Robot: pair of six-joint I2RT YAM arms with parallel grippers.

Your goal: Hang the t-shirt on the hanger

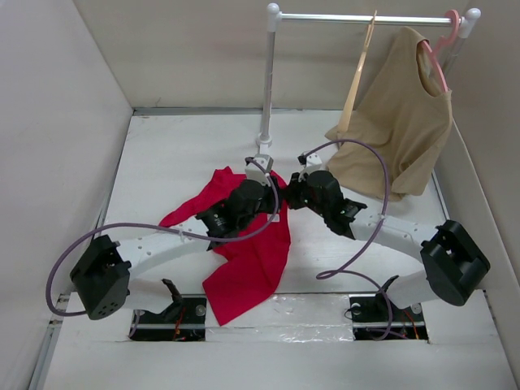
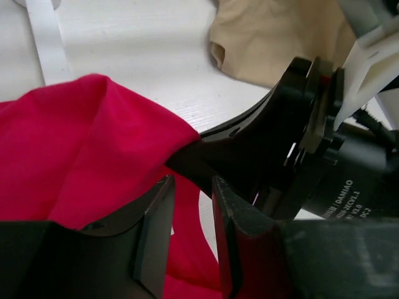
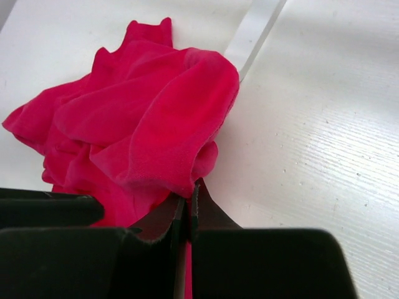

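Observation:
A red T-shirt (image 1: 249, 276) lies crumpled on the white floor, its upper part bunched. My right gripper is shut on a gathered fold of it, lifted beside the left gripper in the top view. My left gripper stands over the shirt just left of the right gripper, its fingertips a little apart with red cloth visible below; the right gripper's black body fills much of the left wrist view. A wooden hanger (image 1: 354, 84) hangs on the rail (image 1: 325, 18).
A tan garment (image 1: 390, 138) hangs on a pink hanger (image 1: 445, 36) at the right. The rack's post (image 1: 269, 89) stands behind the shirt. Pale walls enclose the floor, which is bare at the back left.

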